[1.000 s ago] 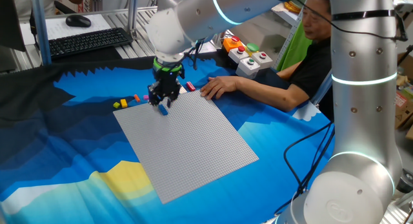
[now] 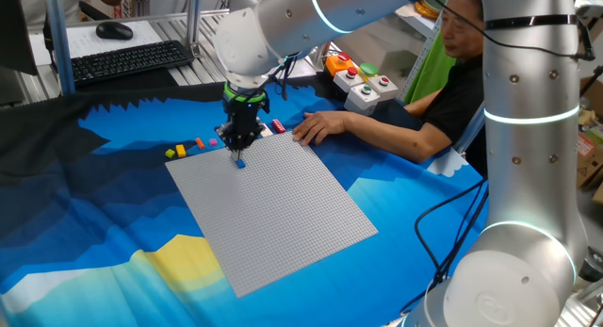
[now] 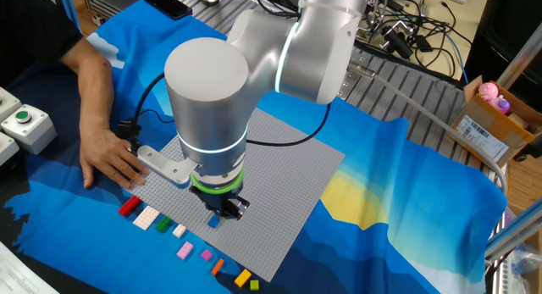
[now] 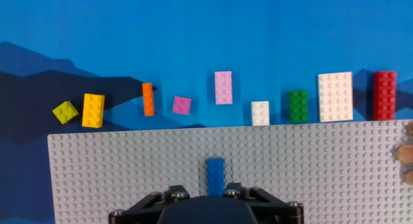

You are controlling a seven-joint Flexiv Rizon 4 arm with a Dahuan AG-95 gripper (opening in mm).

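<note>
A blue brick (image 4: pixel 215 175) lies on the grey baseplate (image 4: pixel 129 166), close to the edge beside the row of loose bricks. In the wrist view my gripper stands open, its two fingers well apart at the brick's near end, which is hidden behind the gripper body. From the first exterior view, the gripper (image 2: pixel 242 146) is pointing down right by the blue brick (image 2: pixel 239 164) and covers part of it. The second exterior view shows the brick (image 3: pixel 213 220) beside the dark fingers. Whether the fingers touch it, I cannot tell.
Several loose bricks line the cloth along the plate's edge, from lime (image 4: pixel 65 112) and yellow (image 4: pixel 93 110) to green (image 4: pixel 298 106), white (image 4: pixel 335 97) and red (image 4: pixel 384 95). A person's hand (image 3: pixel 112 158) rests at the plate's corner. Most of the plate is bare.
My gripper has come slightly lower over the blue brick and now covers more of it. The brick, baseplate and person's hand appear unmoved.
</note>
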